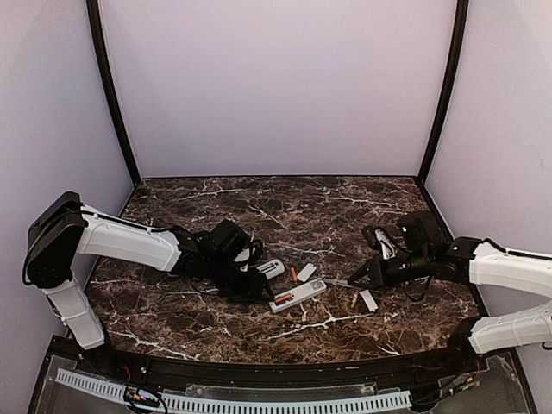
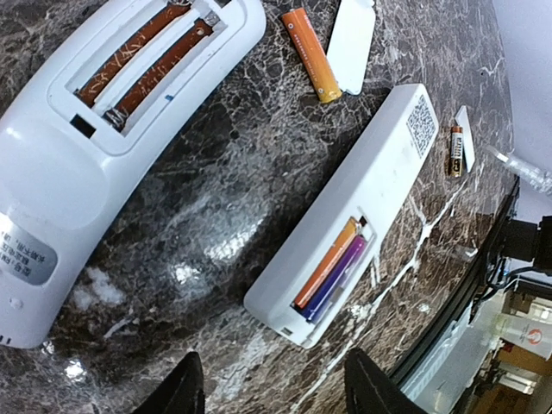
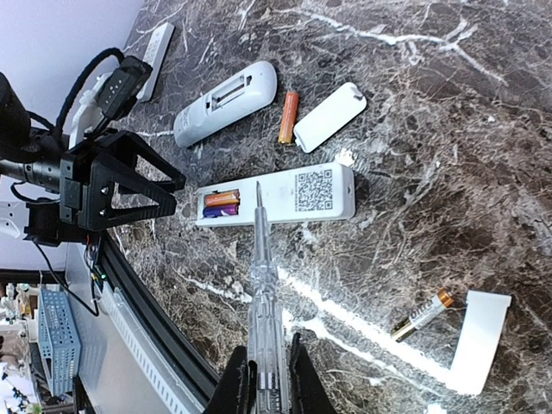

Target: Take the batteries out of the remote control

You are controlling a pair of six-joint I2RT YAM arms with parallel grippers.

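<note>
A white remote control [image 2: 379, 164] lies with its back up and its compartment uncovered. Inside sit an orange battery [image 2: 325, 265] and a purple battery [image 2: 338, 274], side by side. My left gripper is open with empty space between its fingers, close to the compartment end. In the right wrist view it shows at the left, beside that end. A thin clear pointed tool [image 3: 265, 302] is held by my right gripper, which is shut on it. The tool's tip overlaps the middle of the remote in that view; whether it touches cannot be told.
A larger remote [image 2: 78, 172] with two dark orange batteries lies behind. An orange battery [image 3: 288, 117] and a white cover [image 3: 330, 117] rest loose beyond the remote. Nearer the right arm lie another loose battery [image 3: 421, 315] and a white cover [image 3: 479, 341]. Another remote [image 3: 155, 60] is farther left.
</note>
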